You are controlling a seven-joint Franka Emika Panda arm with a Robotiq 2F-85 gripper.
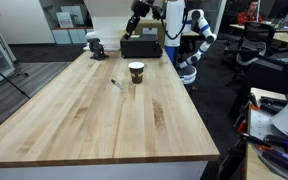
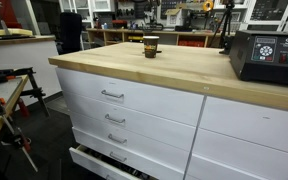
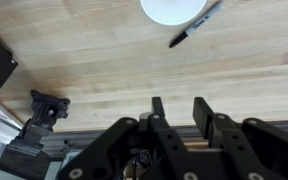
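Observation:
A dark paper cup (image 1: 136, 73) with a white rim stands upright on the wooden table. In the wrist view, the cup (image 3: 174, 7) is seen from above as a white round cut by the top edge. Close by, a marker (image 3: 197, 23) lies on the wood; from outside the marker (image 1: 117, 84) appears left of the cup. My gripper is open, its two dark fingers apart with only tabletop between them. It hangs above the table near an edge, away from both cup and marker. In exterior view 1 the gripper (image 1: 130, 33) is small, beside a black box.
The black box-shaped device (image 2: 269, 58) sits on the table by the arm. A small dark stand (image 3: 46, 108) is near the table edge. Below the tabletop (image 2: 189, 61), a bottom drawer (image 2: 104, 165) is pulled out. Much of the wooden surface is bare.

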